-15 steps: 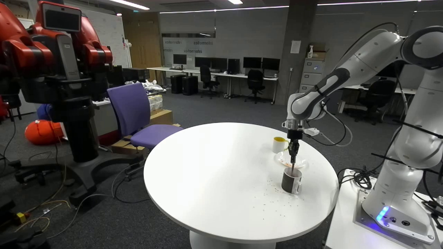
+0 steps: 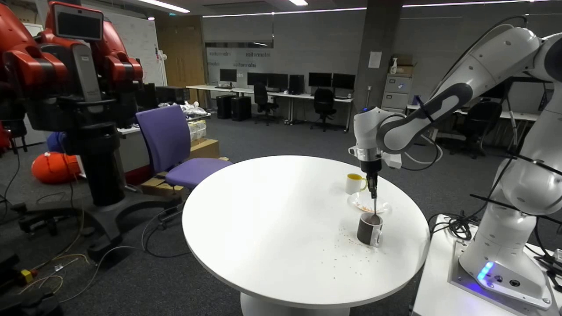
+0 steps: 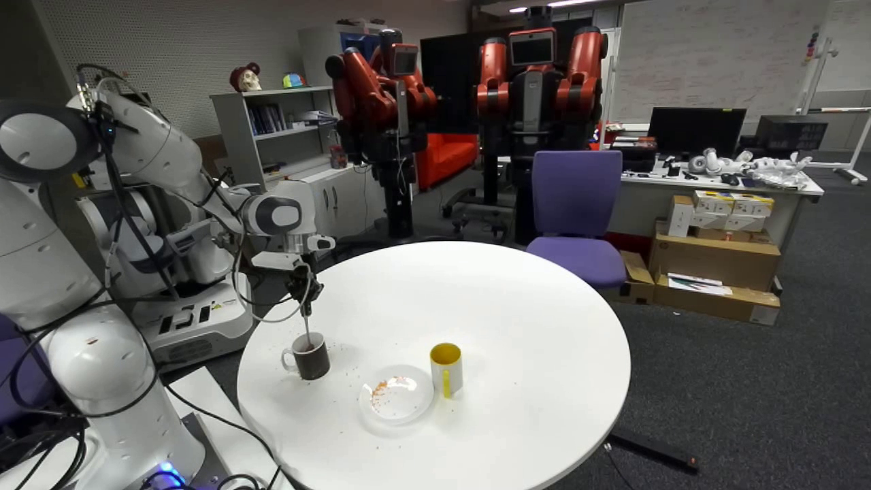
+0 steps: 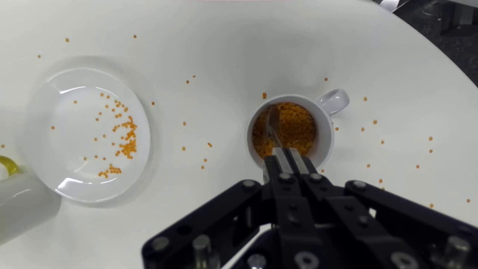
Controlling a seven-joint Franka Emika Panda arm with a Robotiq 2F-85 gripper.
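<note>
My gripper is shut on the thin handle of a metal spoon (image 4: 273, 121), above a mug (image 4: 326, 134). The spoon points down, and its bowl end is inside the mug's mouth, over or among small orange grains (image 4: 295, 127). From outside, the mug (image 2: 365, 232) looks dark with a white handle and stands upright. In exterior view 2 the spoon (image 3: 307, 329) runs from the fingertips into the mug. How deep its bowl sits in the grains is hard to tell.
A clear white plate (image 4: 58, 148) with scattered orange grains lies near the mug. Beside it stands a white mug with a yellow inside (image 3: 446, 371). Loose grains dot the white round table (image 2: 274, 221), whose far-left half is bare. A purple chair (image 2: 174, 142) stands beyond its edge.
The gripper has risen above the mug, and more of the spoon now shows between the fingertips and the rim. Mug and plate have stayed in place.
</note>
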